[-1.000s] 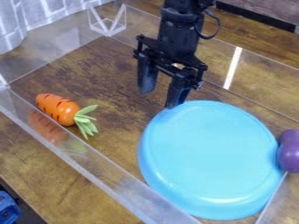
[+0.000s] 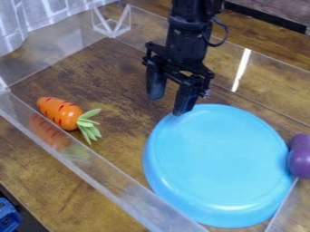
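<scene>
My black gripper [image 2: 169, 91] hangs over the wooden floor of the enclosure, upper middle, just behind a light blue plate [image 2: 216, 168]. Its fingers are apart, with no object visible between them. A toy carrot [image 2: 63, 113] with pale green leaves lies to the left. A purple object [image 2: 299, 156], perhaps an eggplant, sits at the right edge, beside the plate.
Clear plastic walls run along the left and lower left. A blue object [image 2: 6, 217] shows at the bottom left corner, outside the wall. The wood between carrot and gripper is bare.
The gripper has shifted very slightly over the last second. The carrot, plate and purple object stay where they were.
</scene>
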